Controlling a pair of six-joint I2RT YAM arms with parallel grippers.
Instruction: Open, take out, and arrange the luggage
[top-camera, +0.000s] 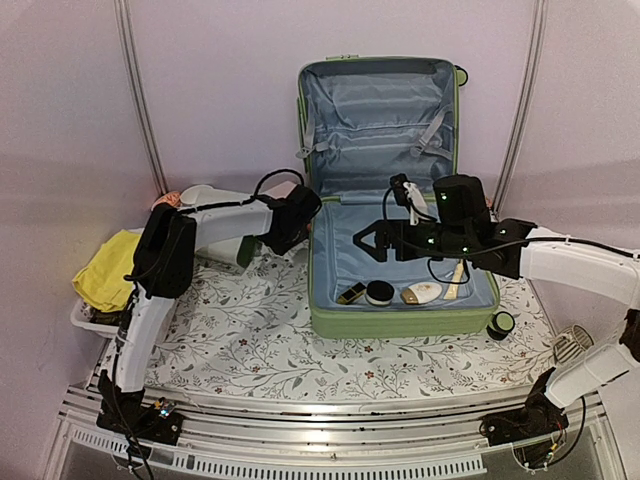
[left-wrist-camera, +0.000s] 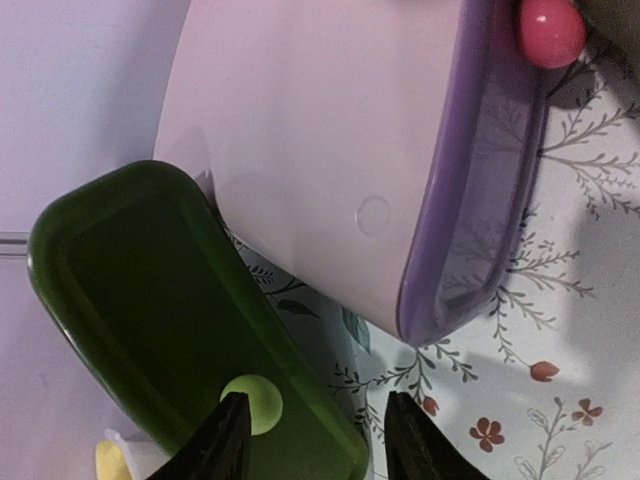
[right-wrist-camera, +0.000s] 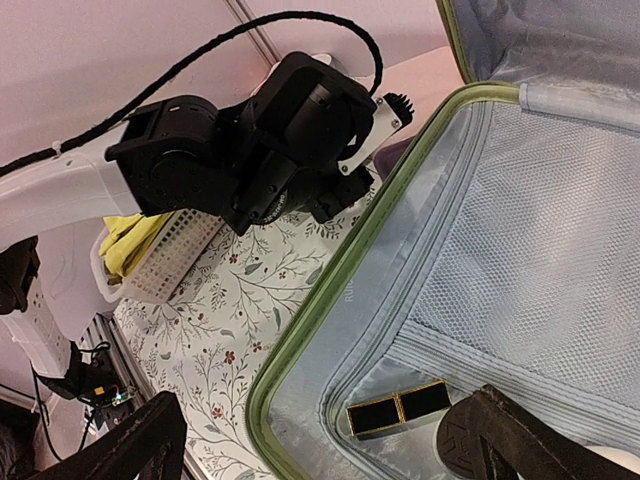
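Note:
An open green suitcase (top-camera: 405, 330) with a blue lining holds a black round tin (top-camera: 379, 292), a small black-and-gold case (right-wrist-camera: 375, 414), a white-gold device (top-camera: 422, 293) and a cream tube (top-camera: 454, 282). Left of it, my left gripper is part open over a pink box with purple edge (left-wrist-camera: 310, 170) and a dark green tray (left-wrist-camera: 140, 280) with a light green knob; nothing shows between its fingers. My right gripper hangs open above the suitcase, empty.
A white basket with yellow cloth (top-camera: 108, 270) stands at the far left. A dark jar (top-camera: 501, 325) and a metal mesh cup (top-camera: 572, 344) are right of the suitcase. The patterned table is clear at front left.

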